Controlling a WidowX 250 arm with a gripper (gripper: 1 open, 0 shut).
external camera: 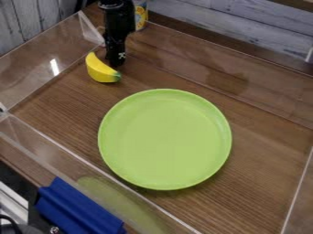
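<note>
The black gripper [115, 57] hangs at the upper left of the tray, its tip low beside a yellow banana [101, 71], just above and to the right of it; it looks shut, with nothing visible between its fingers. A large green plate [164, 139] lies in the middle of the wooden floor.
Clear walls [27, 78] edge the wooden area. A yellow object [141, 16] sits behind the arm at the top. Blue items [76, 210] lie outside at the lower left. The floor right of and above the plate is free.
</note>
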